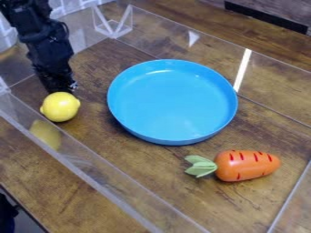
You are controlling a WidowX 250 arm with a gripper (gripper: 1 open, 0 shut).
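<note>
A black gripper (60, 84) reaches in from the top left, its tip low over the wooden surface just behind a yellow round fruit (61, 106), very near or touching it. Whether the fingers are apart or closed is hard to tell. To the right lies an empty blue plate (172, 100). A toy carrot (245, 165) with green leaves rests at the lower right.
Clear plastic walls surround the wooden work area (134, 173), one running diagonally close to the fruit on the left. Bare wood shows below the plate and at the upper right.
</note>
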